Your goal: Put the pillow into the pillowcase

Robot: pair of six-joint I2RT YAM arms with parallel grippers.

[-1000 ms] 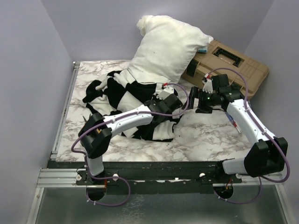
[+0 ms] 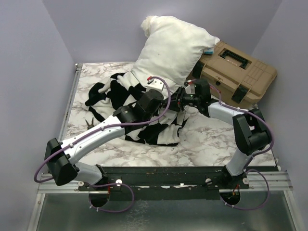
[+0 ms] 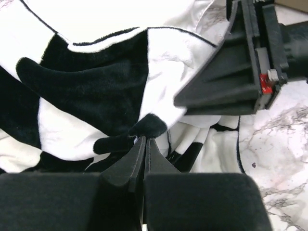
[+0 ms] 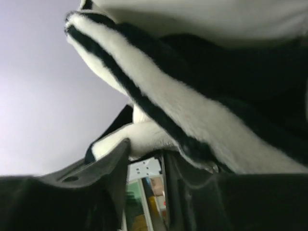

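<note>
The white pillow (image 2: 171, 45) leans against the back wall above the crumpled black-and-white pillowcase (image 2: 113, 94). My left gripper is shut over the pillowcase, a fold of dark fabric at its tips; whether it pinches any is unclear. My right gripper is right beside the left one at the case's right part, against a striped fold (image 4: 192, 110) in the blurred right wrist view; in the left wrist view it reaches in from the right. Whether fabric is between its fingers is hard to tell.
A tan hard case (image 2: 248, 77) stands at the back right. Bare marble table (image 2: 216, 144) shows at the front right and along the left. Small dark scissors (image 2: 90, 123) lie at the left.
My left arm has pulled back toward the front left. My right gripper has moved left from beside the tan case onto the pillowcase. The pillow has stayed where it was.
</note>
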